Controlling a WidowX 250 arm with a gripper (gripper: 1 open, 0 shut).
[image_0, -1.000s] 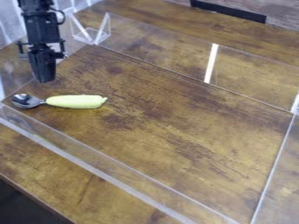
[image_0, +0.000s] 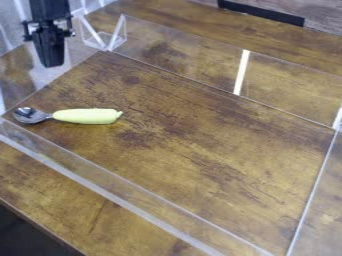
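Observation:
A black gripper (image_0: 51, 52) hangs at the upper left, above the wooden surface near the left end of the clear enclosure; whether its fingers are open or shut is hard to make out. Below it on the wood lies a metal spoon (image_0: 30, 115) with a thick pale yellow-green handle, along the left side.
Transparent walls (image_0: 242, 72) with white tape strips surround the wooden work area. The middle and right of the enclosed surface (image_0: 214, 150) are bare. A dark edge lies at the bottom left.
The gripper has risen from lower down on the left to a higher position. The spoon and pale handle are unmoved.

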